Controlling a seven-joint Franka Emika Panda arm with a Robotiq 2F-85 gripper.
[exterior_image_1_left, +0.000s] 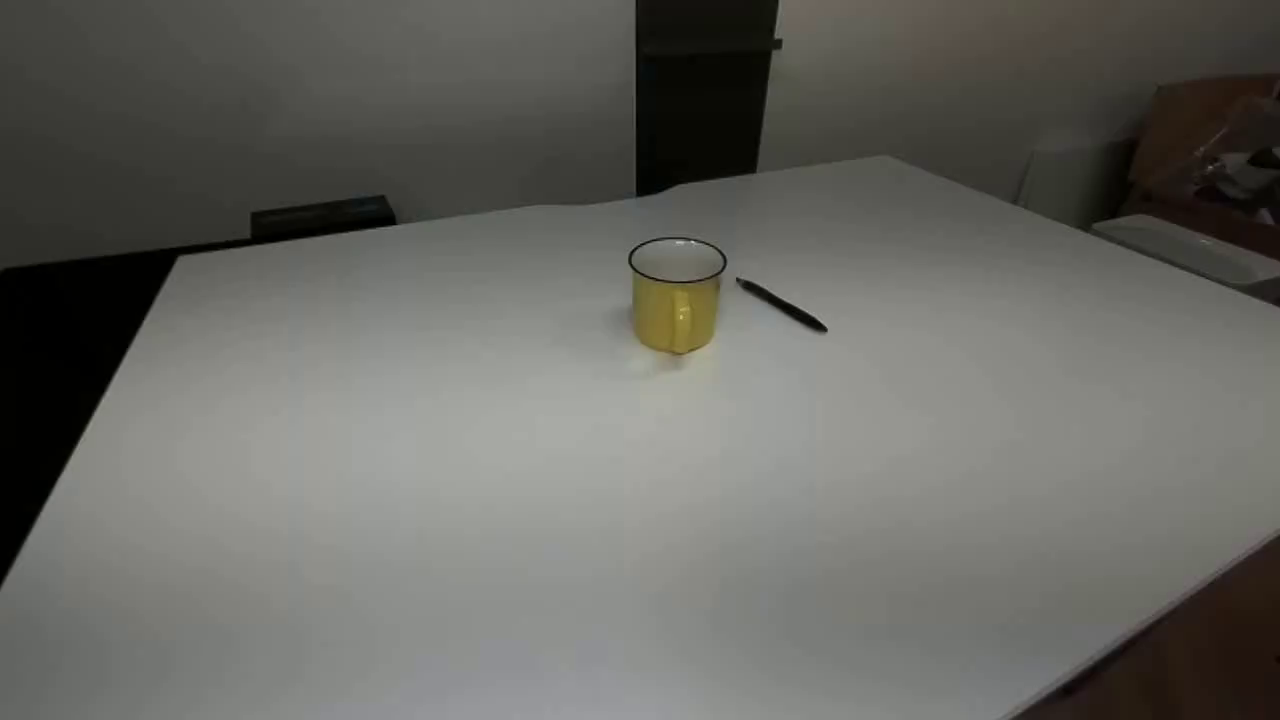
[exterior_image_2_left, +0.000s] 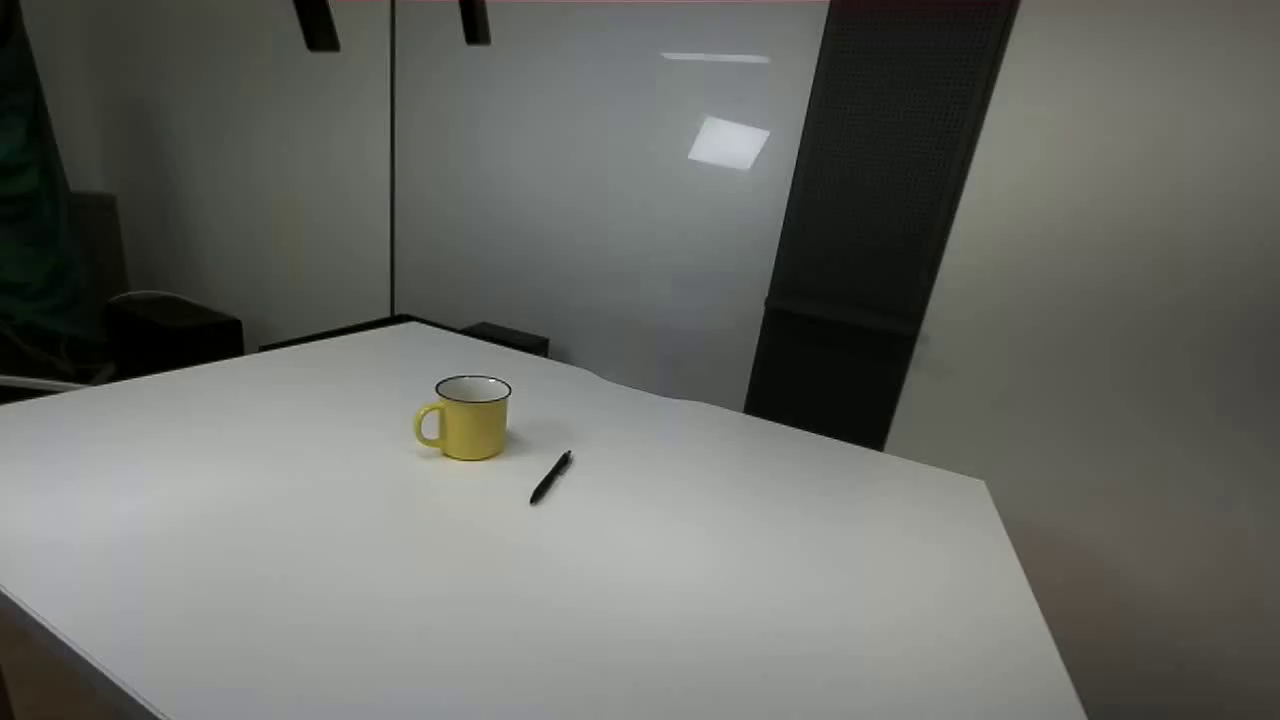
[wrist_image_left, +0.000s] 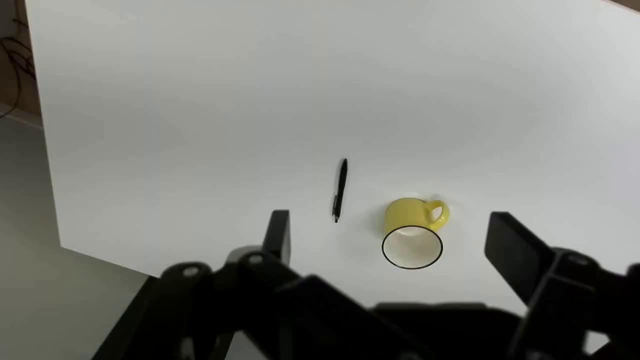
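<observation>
A yellow mug (exterior_image_1_left: 655, 314) with a dark rim and white inside stands upright on the white table (exterior_image_1_left: 396, 480). Close beside it lies a black pen (exterior_image_1_left: 782, 305), not touching it. From above, in the wrist view, the mug (wrist_image_left: 403, 212) has its handle pointing right, and the pen (wrist_image_left: 340, 191) lies to its left. My gripper is open, fingers wide apart, nothing held. Its two fingertips also hang at the top edge of exterior view 2, well above the table (exterior_image_2_left: 336, 564); exterior view 1 does not show the gripper (exterior_image_2_left: 396, 34).
Apart from the mug and pen, the tabletop is clear on all sides. A dark panel (exterior_image_2_left: 876, 216) and pale walls stand behind the table. A box with clutter (exterior_image_1_left: 1236, 168) and a white bin (exterior_image_1_left: 1188, 250) sit beyond its right edge in exterior view 1.
</observation>
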